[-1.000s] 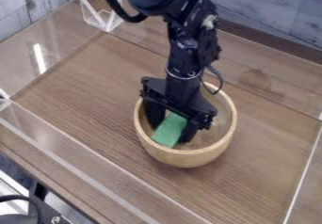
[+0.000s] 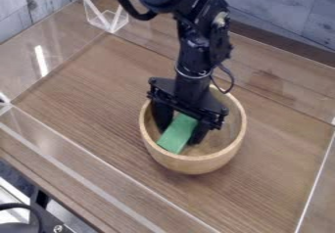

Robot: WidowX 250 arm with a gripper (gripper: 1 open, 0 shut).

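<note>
A round beige bowl [image 2: 197, 162] stands near the middle of the wooden table, with a green oblong object [image 2: 177, 135] inside it. The black gripper [image 2: 179, 119] reaches down into the bowl from above, its fingers around the upper part of the green object; whether they touch it is hard to tell. The gripper's lower parts are dark and partly hidden against the bowl's shadowed inside.
The wooden table [image 2: 78, 119] is mostly clear to the left and right of the bowl. A grey-blue plank wall runs along the back. Black cables lie at the lower left corner, and clear plastic pieces sit at the table's left side.
The arm and gripper have shifted very slightly inside the bowl; the bowl and green object look almost unchanged.
</note>
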